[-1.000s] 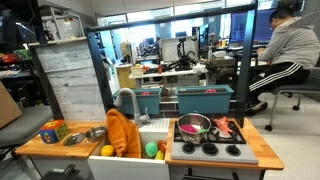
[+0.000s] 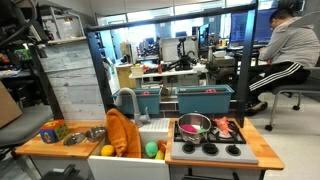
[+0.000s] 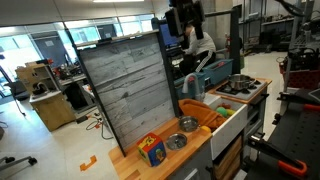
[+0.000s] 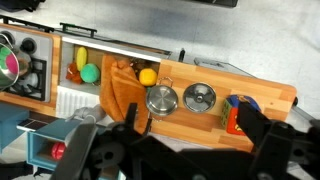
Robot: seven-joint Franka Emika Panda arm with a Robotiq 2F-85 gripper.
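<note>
My gripper is open and empty, high over the wooden counter [image 4: 183, 125]. In exterior view 2 the gripper [image 3: 183, 35] hangs near the top, well clear of everything below. Two round metal bowls or pans, one [image 4: 162, 99] beside the orange towel [image 4: 122, 88] and another [image 4: 199, 97] to its right, lie on the counter. A colourful box [image 4: 235, 113] stands near the counter's right end. By the towel are a yellow ball-like item [image 4: 148, 76] and a green one [image 4: 90, 73].
A stove [image 2: 212, 148] carries a metal pot [image 2: 194, 127] holding something pink. Teal bins [image 2: 204, 100] stand behind it. The sink [image 2: 154, 127] lies between stove and counter. A dark frame [image 2: 243, 70] rises around the kitchen.
In exterior view 1 the dark arm at the upper left has shifted, and more of it shows in front of the wooden panel. The tabletop objects look unmoved.
</note>
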